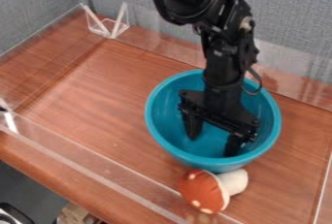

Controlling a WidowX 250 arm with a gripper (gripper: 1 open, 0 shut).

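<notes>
My black gripper (213, 131) reaches down into a teal bowl (170, 121) on the wooden table, its two fingers spread apart low inside the bowl. I cannot make out any object between them, as the dark body hides part of the bowl's floor. Just in front of the bowl lies a toy mushroom (207, 191) with an orange, white-spotted cap and a white stem pointing right.
A clear plastic corner piece stands at the back left. The table's left half (78, 92) is clear wood. Grey padded walls bound the back and left, and clear strips run along the edges.
</notes>
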